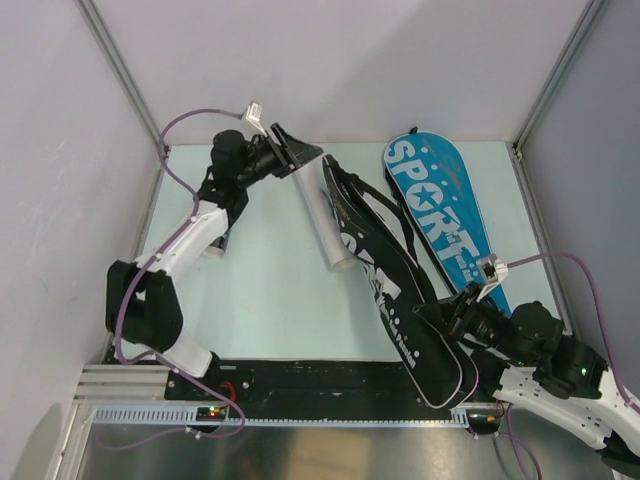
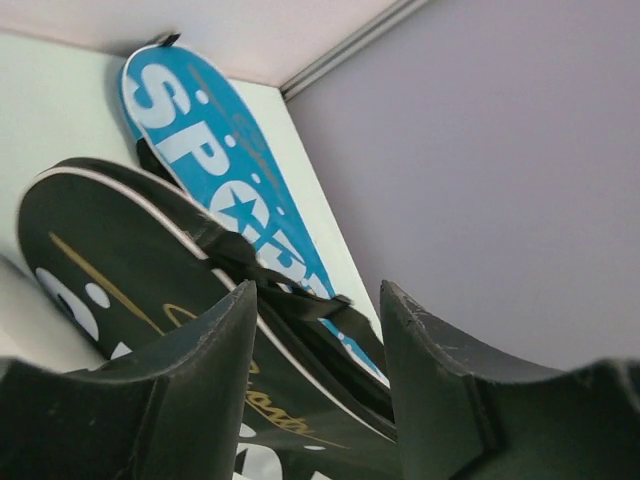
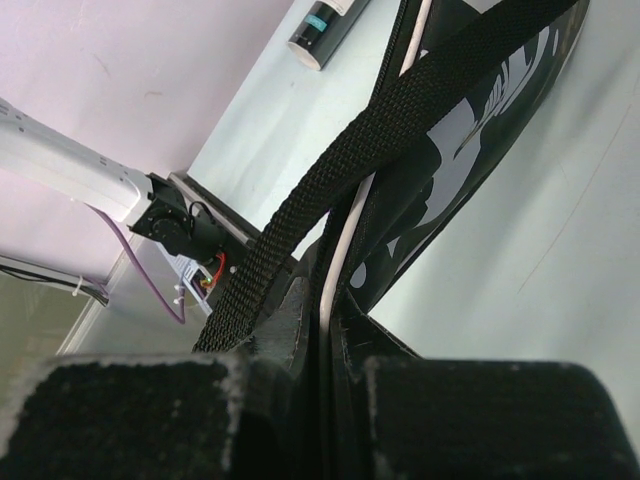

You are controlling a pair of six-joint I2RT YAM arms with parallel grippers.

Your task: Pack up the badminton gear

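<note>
A black racket bag with white lettering and a strap stands slanting across the right half of the table. My right gripper is shut on its near part; in the right wrist view the pale-piped edge of the black bag runs between the fingers. Above the bag's far end, slightly to its left, my left gripper is open and empty. The left wrist view shows its fingers apart, with the black bag beyond them. A blue SPORT bag lies flat at the right.
A white tube lies left of the black bag, its far end under the left gripper. A dark tube is mostly hidden by the left arm from above. The table's centre-left is clear.
</note>
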